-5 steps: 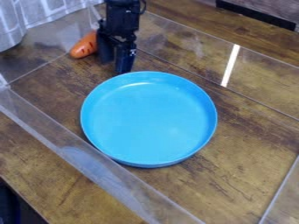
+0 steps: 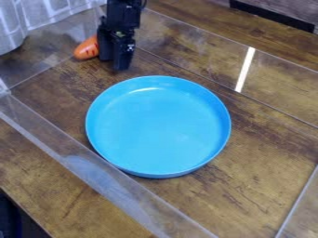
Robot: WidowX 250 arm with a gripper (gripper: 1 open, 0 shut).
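Observation:
An orange carrot-like object lies at the upper left of the wooden table, partly behind my gripper. The dark gripper hangs low right beside it, and whether its fingers are open or closed on anything is hard to make out. A round blue plate sits in the middle, below and to the right of the gripper.
Clear walls or sheets run along the left and right of the work area. A white curtain-like material is at the top left. Bare wood surrounds the plate, with free room to the right.
My gripper has shifted slightly upward and left, by the orange object. The plate has not moved.

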